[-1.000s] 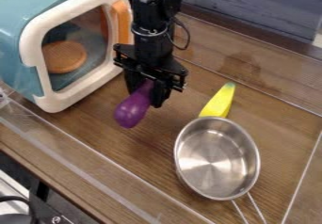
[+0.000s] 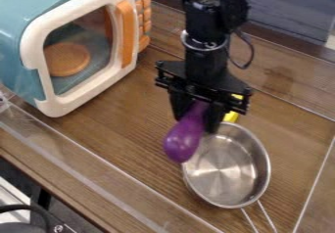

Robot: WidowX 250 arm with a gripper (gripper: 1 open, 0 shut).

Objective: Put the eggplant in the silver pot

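The purple eggplant (image 2: 185, 137) hangs tilted from my gripper (image 2: 197, 110), which is shut on its upper end. Its rounded lower end overlaps the left part of the rim of the silver pot (image 2: 236, 183) in this view. The exact height of the eggplant above the pot cannot be told. Empty as far as it shows, the pot stands on the wooden table, its handle pointing toward the front. My gripper hides part of the pot's far rim.
Behind the pot, a yellow banana-like thing (image 2: 233, 116) is mostly covered by my gripper. A toy microwave (image 2: 78, 46), blue and white with an orange side, occupies the back left. Bare table (image 2: 105, 144) lies left of the pot.
My gripper has moved right and somewhat toward the front, carrying the eggplant from open table to the pot's left side. It now covers most of the yellow thing. The pot has stayed put.
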